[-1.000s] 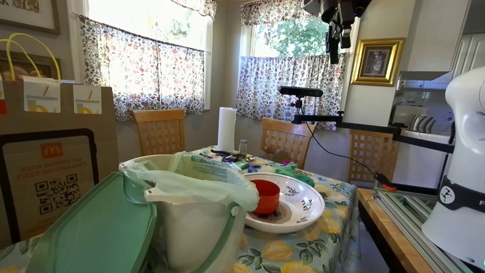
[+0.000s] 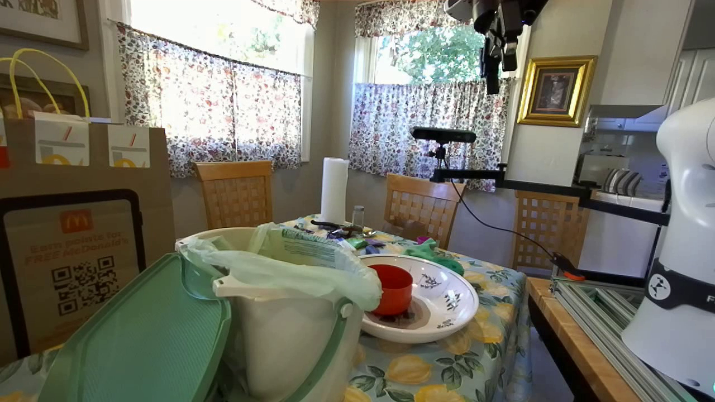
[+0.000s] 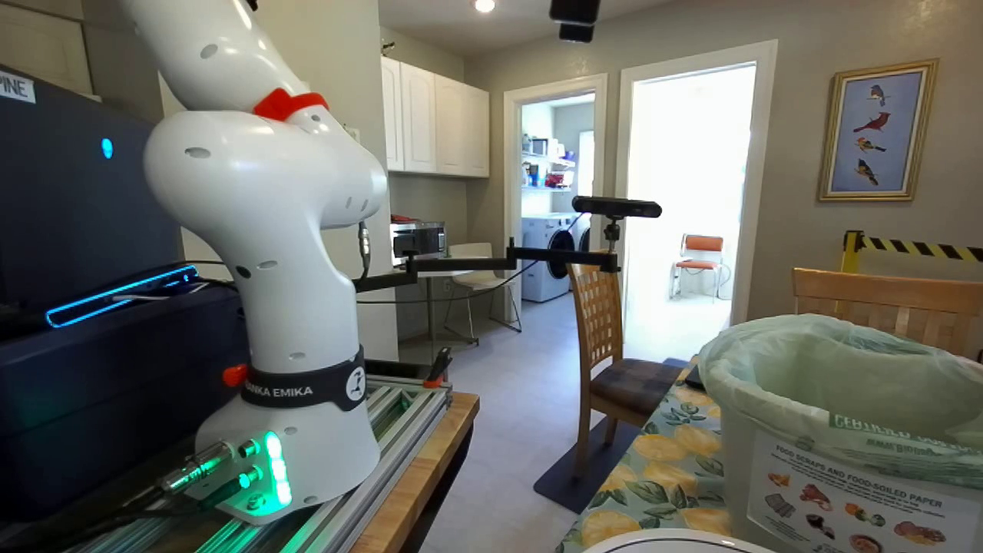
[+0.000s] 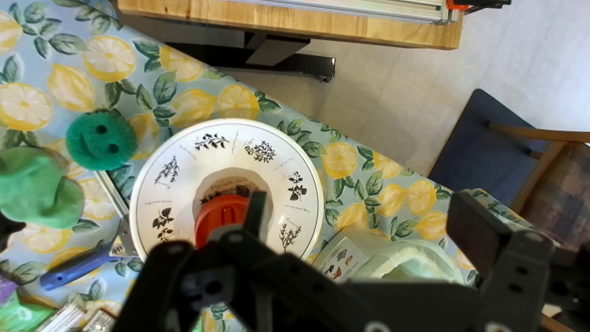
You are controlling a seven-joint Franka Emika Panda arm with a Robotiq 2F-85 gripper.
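High above the table, my gripper stands open, with a wide gap and nothing held between its fingers. In exterior view 1 the gripper (image 2: 500, 70) hangs at the top, well clear of everything. A red cup (image 2: 392, 289) sits inside a wide white bowl (image 2: 456, 301) with dark plant drawings. From the wrist view, one finger and the gripper's body partly cover the cup (image 4: 218, 216) and the near side of the bowl (image 4: 166, 144). Exterior view 2 shows only a dark piece at its top edge, too little to tell the fingers.
A white bin (image 2: 288, 348) with a green liner stands beside the bowl, its green lid (image 2: 144, 335) leaning against it. A green scrubber (image 4: 101, 141), a green cloth (image 4: 36, 188) and a blue-handled tool (image 4: 74, 270) lie nearby. A camera arm (image 2: 469, 175) reaches out beyond the bowl.
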